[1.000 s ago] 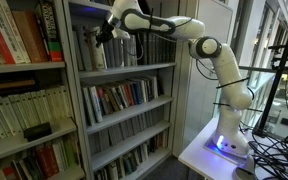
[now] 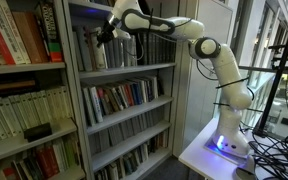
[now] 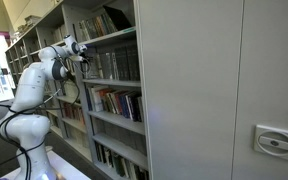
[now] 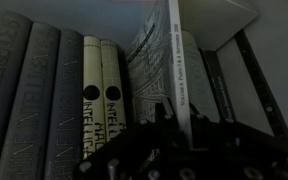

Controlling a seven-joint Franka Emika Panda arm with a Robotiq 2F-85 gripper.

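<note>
In the wrist view a thin book with a pale spine and a dark, patterned cover stands between the fingers of my gripper, which is shut on it. Its top leans towards the camera, out past the row of books behind. In exterior view 1 the gripper is up at the upper shelf of the bookcase, and the book is too small to make out there. Exterior view 2 has the gripper small and far off, against that same shelf.
Left of the held book are two cream volumes and several dark ones. A pale book and a dark upright are close on the right. The shelf board runs below. The white table is largely bare.
</note>
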